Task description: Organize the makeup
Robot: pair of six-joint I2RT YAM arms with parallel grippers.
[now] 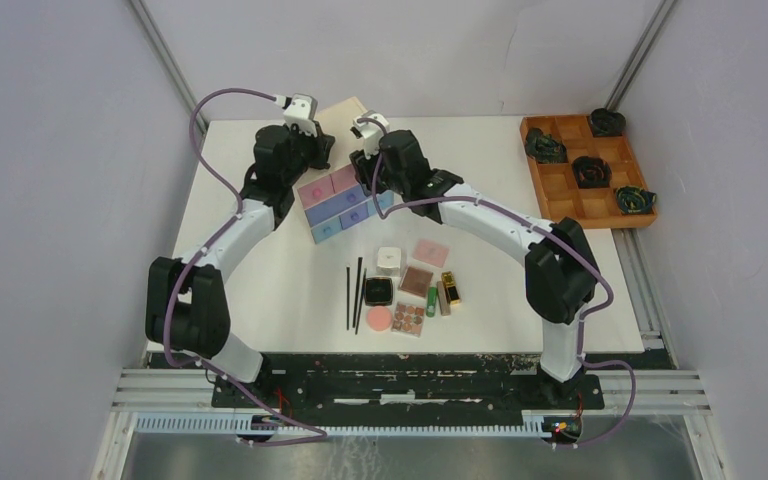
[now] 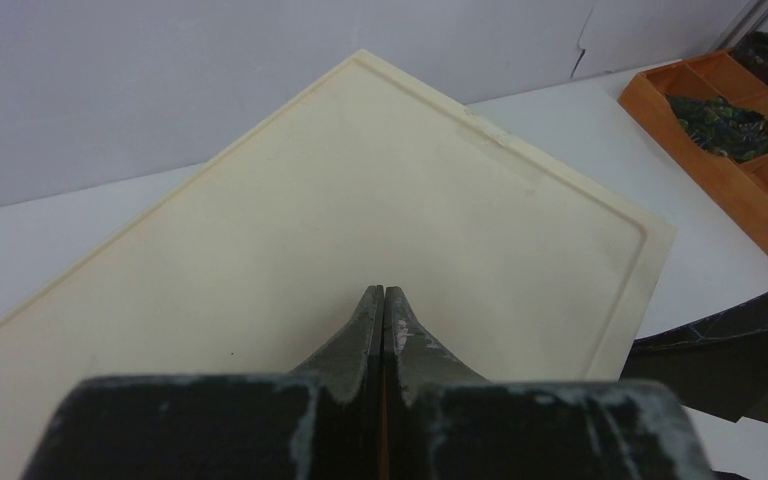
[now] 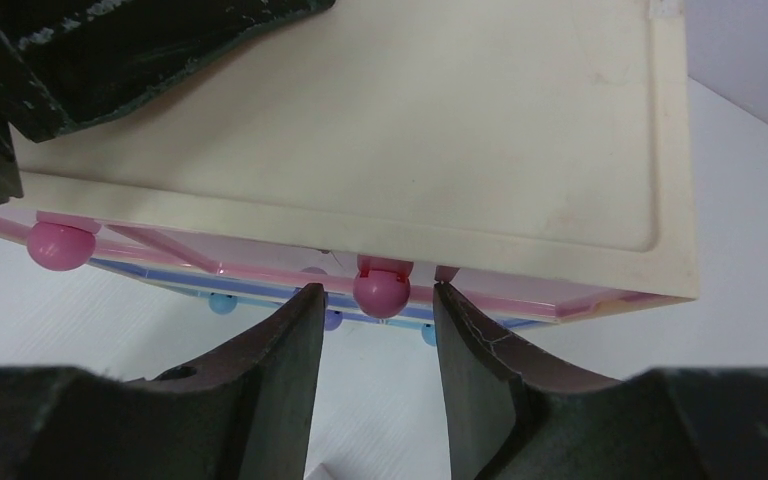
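A cream-topped organizer (image 2: 380, 180) with pink, blue and light blue drawers (image 1: 330, 205) stands at the back middle. My left gripper is over its top, fingertips together; whether anything is between them is unclear. My right gripper is open at the front of the top row, its fingertips either side of a round pink knob (image 3: 381, 294). On the table lie brushes (image 1: 358, 295), a black box (image 1: 379, 291), a white box (image 1: 389, 261), a pink round item (image 1: 378, 318), palettes (image 1: 408, 319), tubes (image 1: 431, 301) and a gold-black item (image 1: 450, 288).
A wooden compartment tray (image 1: 580, 200) with dark green items stands at the back right. The table is clear at the far left and right of the makeup. A wall runs close behind the organizer.
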